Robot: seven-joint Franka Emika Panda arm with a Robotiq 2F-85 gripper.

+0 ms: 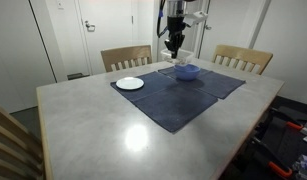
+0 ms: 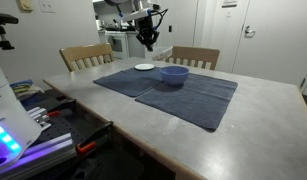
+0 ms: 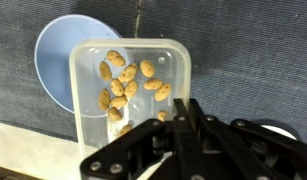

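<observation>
My gripper is shut on the right-hand wall of a clear plastic container. Several brown nuts lie spread over the container's floor. Beneath it, the blue bowl is partly covered by the container's left side in the wrist view. Exterior view 1 places the gripper above and slightly left of the blue bowl. From the other side, the gripper appears raised clear of the table, beyond the bowl; the container is hard to make out there.
A white plate rests left of the bowl. Dark placemats cover part of the white table, whose near-left portion is bare. Chairs stand around the edges.
</observation>
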